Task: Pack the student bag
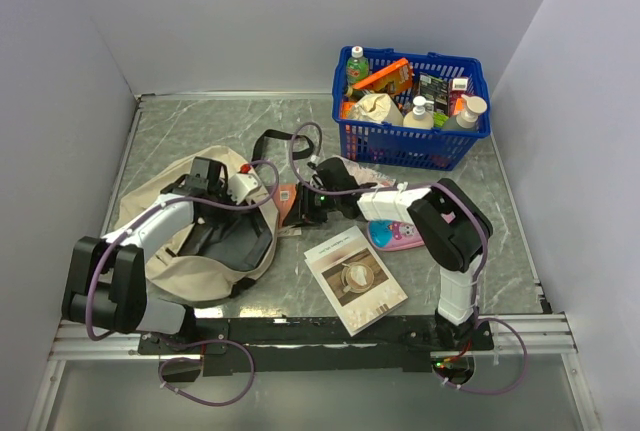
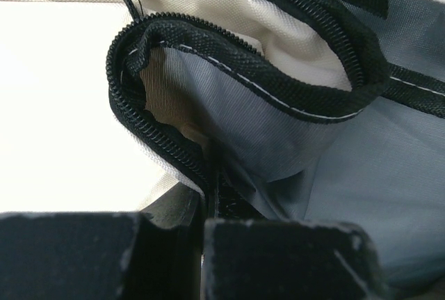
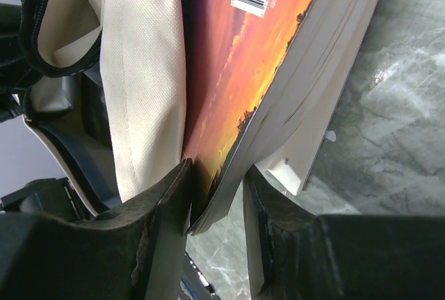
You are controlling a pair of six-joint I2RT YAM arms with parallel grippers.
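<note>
The beige bag (image 1: 180, 269) lies unzipped on the left of the table, its grey lining showing. In the left wrist view, my left gripper is shut on the bag's black zipper edge (image 2: 163, 136). Beside the bag's right side is an orange-covered book (image 1: 287, 194), with a barcode on its cover. My right gripper is open around a corner of this orange book (image 3: 233, 98); a gap shows between the pages and the right finger. A white book with a coffee-cup picture (image 1: 355, 276) lies flat at front centre.
A blue basket (image 1: 400, 144) full of bottles and boxes stands at the back right. Partly under the right arm lies a pink and blue pouch (image 1: 396, 236). A black strap (image 1: 262, 141) extends behind the bag. The table's right front is clear.
</note>
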